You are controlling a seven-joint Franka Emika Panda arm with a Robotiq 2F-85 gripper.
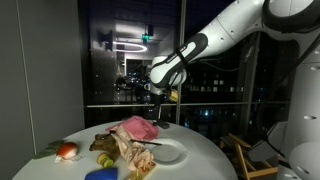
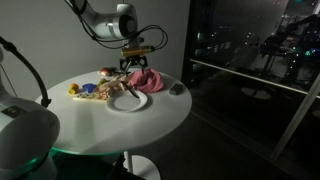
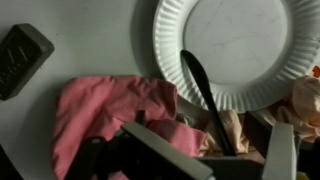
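Note:
My gripper is open above the table, with nothing held between its fingers. In exterior view 1 it hangs above the pink cloth (image 1: 139, 128), clear of the tabletop. The wrist view shows that cloth bunched below, partly hidden by the fingers. A white plate (image 3: 235, 40) with a ridged rim lies beside the cloth. A thin black utensil (image 3: 201, 80) rests across the plate's edge, its lower end running behind the gripper. A dark block (image 3: 22, 60) lies apart on the bare table.
Crumpled tan wrapping (image 1: 134, 150), a blue item (image 1: 102, 174) and a red round item (image 1: 67, 151) crowd the table's left side in exterior view 1. Free tabletop (image 1: 200, 160) shows right of the plate. A wooden chair (image 1: 250, 155) stands beyond the edge.

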